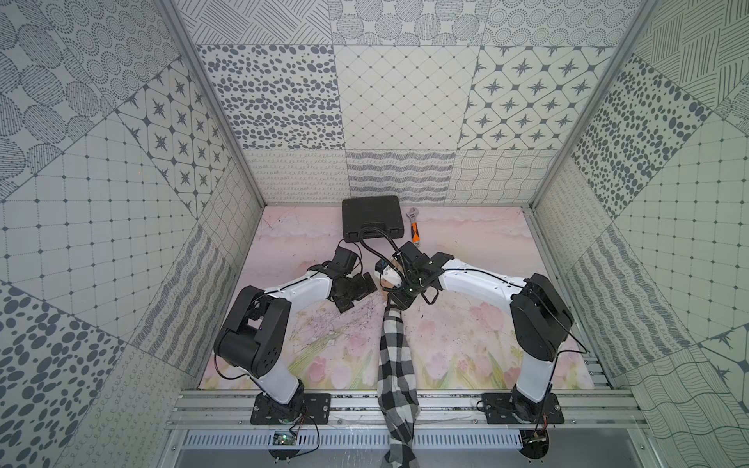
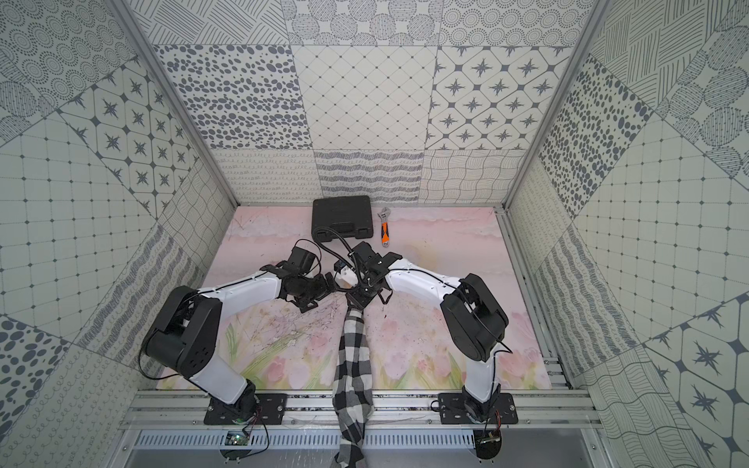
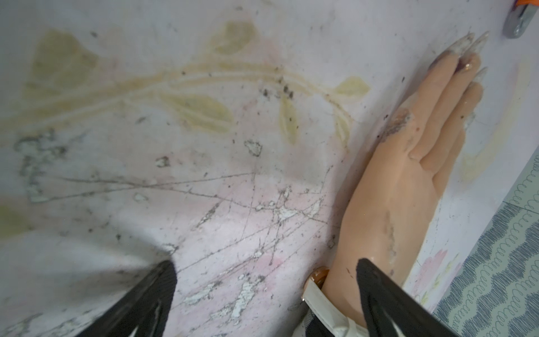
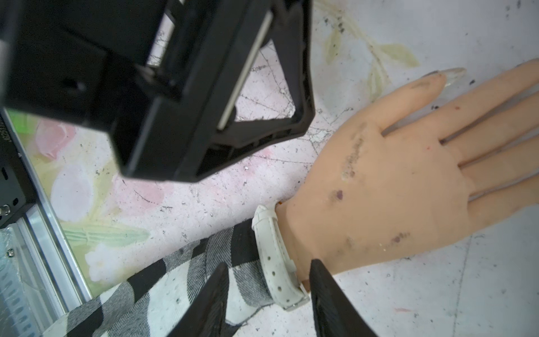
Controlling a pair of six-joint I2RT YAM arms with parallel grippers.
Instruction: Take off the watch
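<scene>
A mannequin hand (image 4: 393,191) lies palm down in the middle of the table, its wrist in a checked sleeve (image 1: 396,358). A white watch strap (image 4: 274,252) circles the wrist at the cuff. My right gripper is over the strap, fingers apart on either side of its lower part; whether they touch it I cannot tell. My left gripper stands open beside the wrist on the left, nothing between its fingers, with the strap (image 3: 328,311) near its right finger.
A black case (image 1: 371,214) and an orange-handled wrench (image 1: 414,230) lie at the back of the table (image 1: 476,234). The table's outer sides are mostly clear. Both arms crowd the centre.
</scene>
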